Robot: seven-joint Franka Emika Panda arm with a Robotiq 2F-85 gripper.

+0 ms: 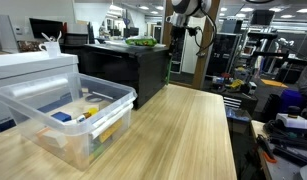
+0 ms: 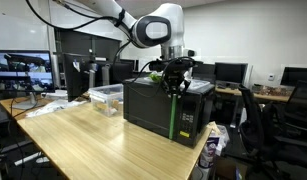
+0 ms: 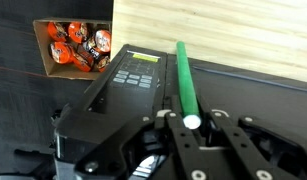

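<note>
A green rod with a white near end is held in my gripper, which is shut on it. In exterior view 2 the green rod hangs upright in front of the black appliance, with the gripper around its top. Whether the rod touches the appliance or the table, I cannot tell. From exterior view 1, only a thin stretch of the rod shows by the appliance's far edge, below the gripper.
A clear plastic bin with small items stands on the wooden table. Green things lie on the appliance. Beside the table edge is a box of orange packets. Much of the table is bare.
</note>
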